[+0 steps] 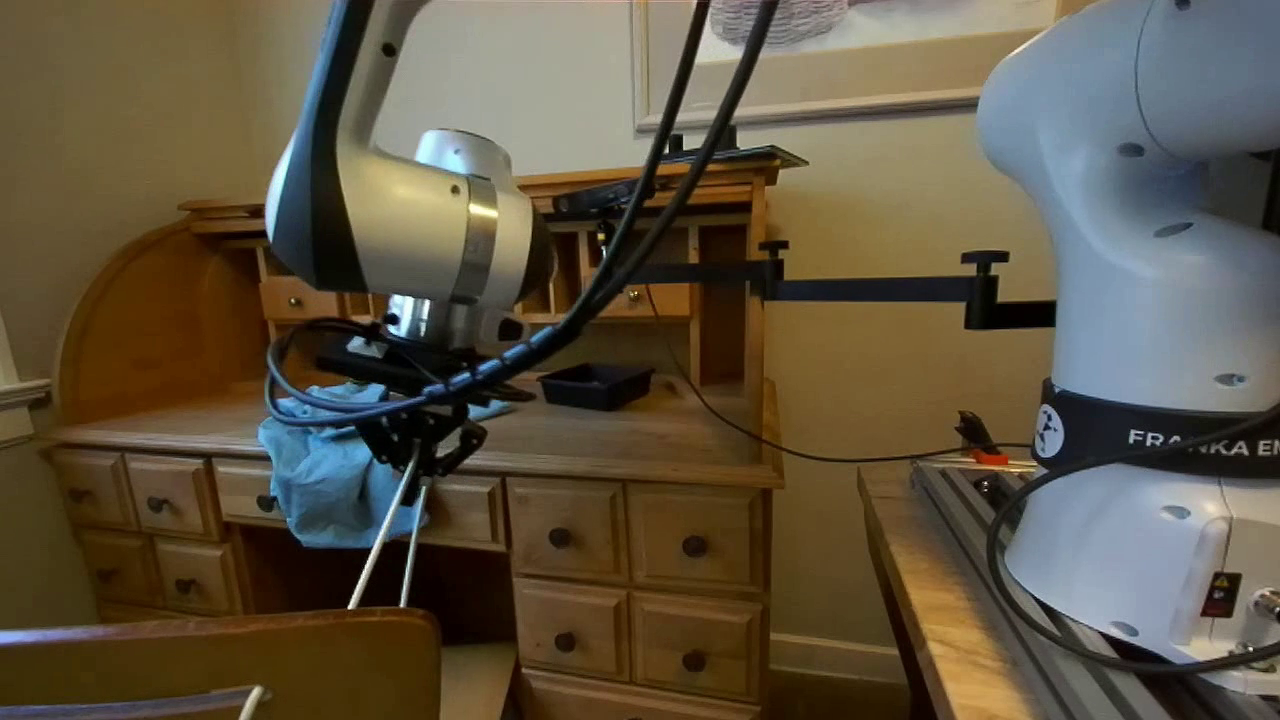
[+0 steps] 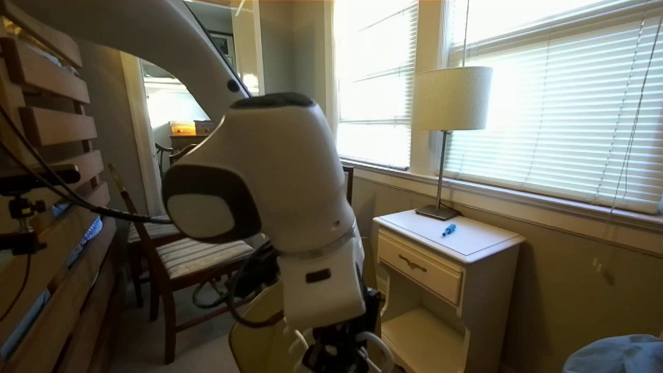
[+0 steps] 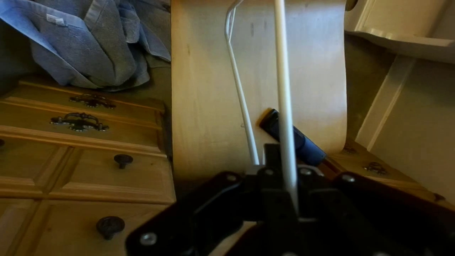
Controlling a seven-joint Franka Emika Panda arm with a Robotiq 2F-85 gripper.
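A white plastic hanger runs up to my gripper in the wrist view and passes between its fingers, which are closed together on it. A second white strand lies to its left and ends at the fingertips. From the side, my gripper hangs in front of the desk, and two pale strands slope down from it behind the chair back. Another bit of white plastic shows in front of the chair back. In the second exterior view the gripper is partly cut off at the lower edge.
Below lies a wooden chair with a dark handheld object. A blue cloth drapes over the desk, where a black tray stands. A white nightstand carries a lamp and a small blue object.
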